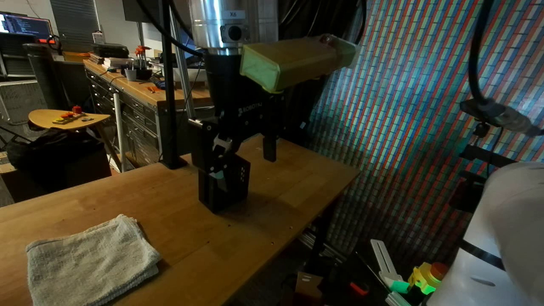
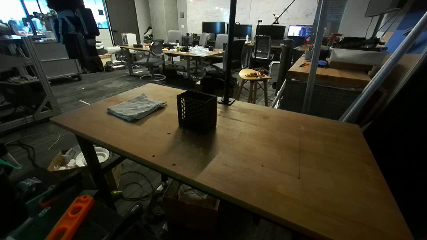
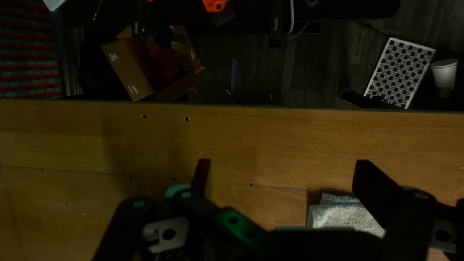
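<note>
A folded grey cloth (image 1: 92,261) lies flat on the wooden table, at the lower left in exterior view 1. In exterior view 2 the same cloth (image 2: 135,107) is left of a black, open-topped crate (image 2: 196,112) with perforated sides. My gripper (image 1: 245,164) points downward, overlapping the crate (image 1: 227,191) in exterior view 1; the gap between them is hard to judge. Its fingers (image 3: 201,176) are wide apart in the wrist view, nothing held between them. The right finger partly covers the cloth (image 3: 339,214). Exterior view 2 does not show the gripper.
The table (image 2: 280,160) has broad bare room right of the crate. A black upright post (image 1: 171,102) rises from its far edge. Beyond the near edge, a cardboard box (image 3: 135,65) sits below table height.
</note>
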